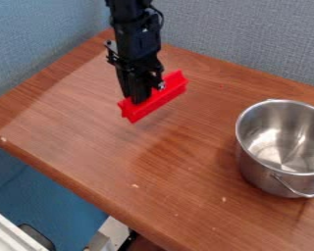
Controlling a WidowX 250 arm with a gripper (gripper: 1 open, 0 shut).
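A black robot gripper (144, 86) hangs over the back middle of the wooden table (107, 167), with a red block (165, 97) at its fingers, held at a slant. The gripper looks shut on the block; the far finger is partly hidden. A shiny metal pot (279, 147) with a handle stands on the right side of the table.
Grey-blue walls (245, 39) border the table at the back and left. The left and front middle of the tabletop are bare. Beyond the front-left edge lie a blue surface and some white items (9, 237).
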